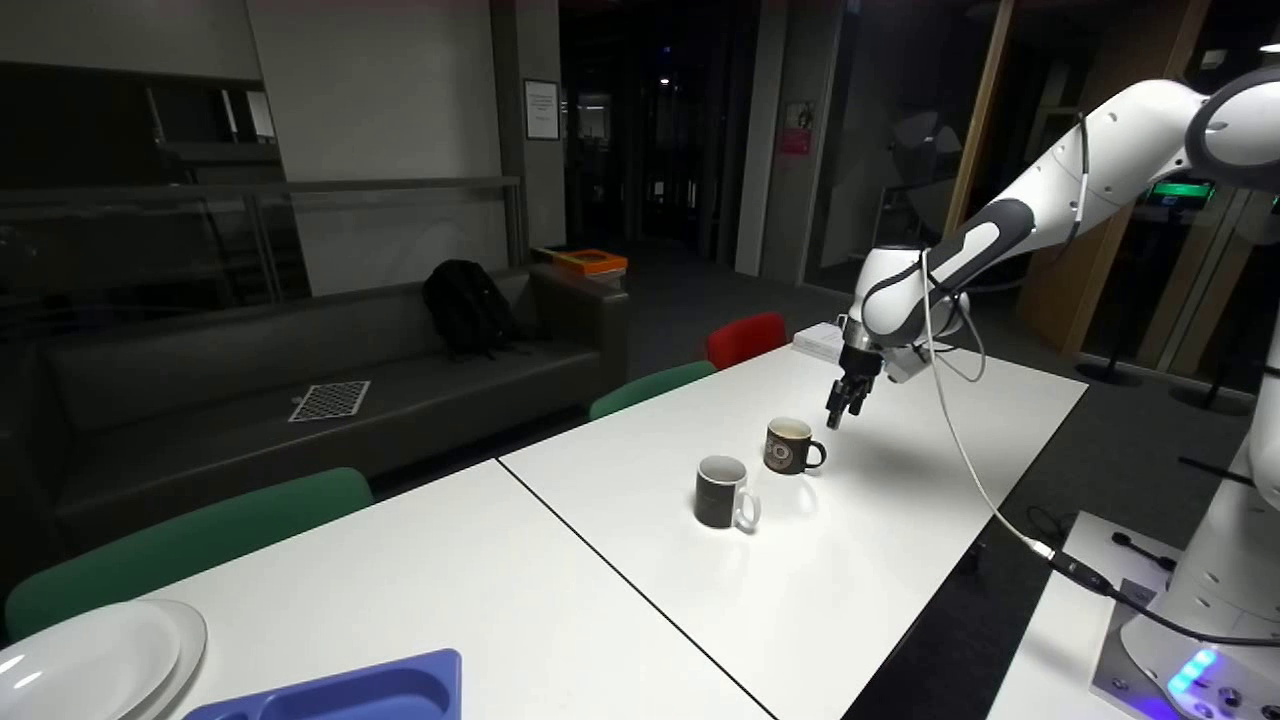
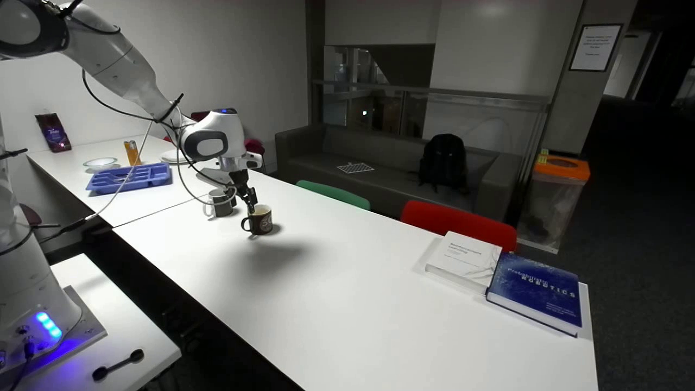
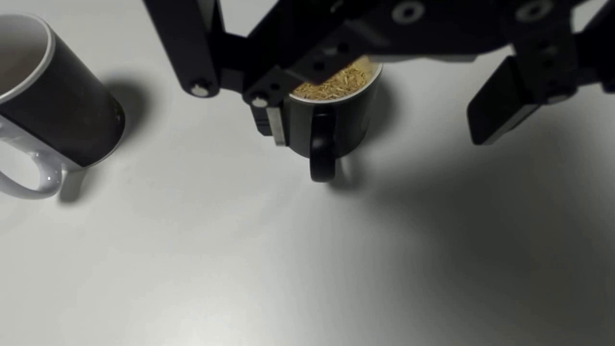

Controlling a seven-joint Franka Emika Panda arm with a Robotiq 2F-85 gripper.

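A small black mug stands upright on the white table; in the wrist view the black mug holds straw-coloured grains, and its handle points toward the bottom of that view. My gripper is open above the table, its fingers spread wide. One finger overlaps the mug's left side in the wrist view, and the other hangs well to the right; whether either touches the mug I cannot tell. Close by stands a taller dark grey mug with a white handle, its inside partly visible in the wrist view.
A blue tray lies on the far table section, near white plates. A white book and a blue book rest at the opposite end. Bare table spreads between the books and the mugs. A cable hangs from the arm.
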